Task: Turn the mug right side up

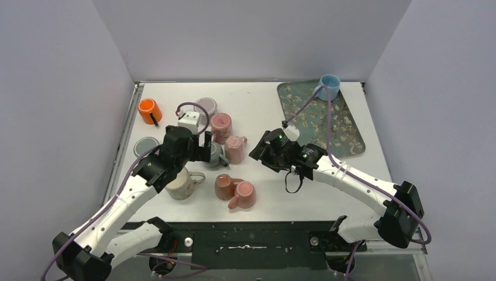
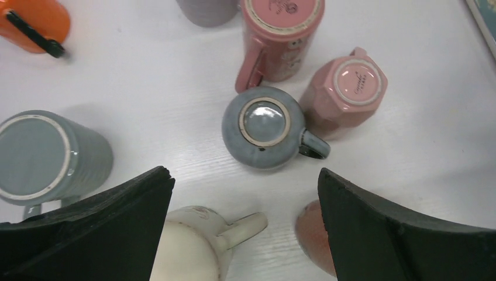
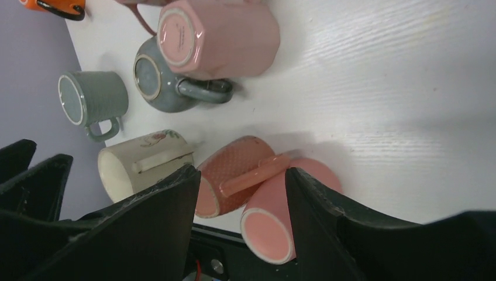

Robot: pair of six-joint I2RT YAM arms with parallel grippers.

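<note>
Several mugs stand base-up on the white table: a grey mug (image 2: 265, 123), a tall pink mug (image 2: 286, 35), a faceted pink mug (image 2: 345, 91), a grey-green mug (image 2: 52, 155), a terracotta mug (image 1: 224, 187) and another pink mug (image 1: 245, 195); a cream mug stands upright. On the tray (image 1: 304, 132) at the back right is a blue mug (image 1: 330, 86). My left gripper (image 1: 203, 148) is open above the grey mug, nothing between its fingers. Also open and empty is my right gripper (image 1: 257, 153), right of the faceted pink mug.
An orange mug (image 1: 149, 110) with a black handle sits at the back left. The left-hand mugs crowd together, several touching or nearly so. Bare table (image 1: 292, 199) lies at the front right, and most of the tray is empty.
</note>
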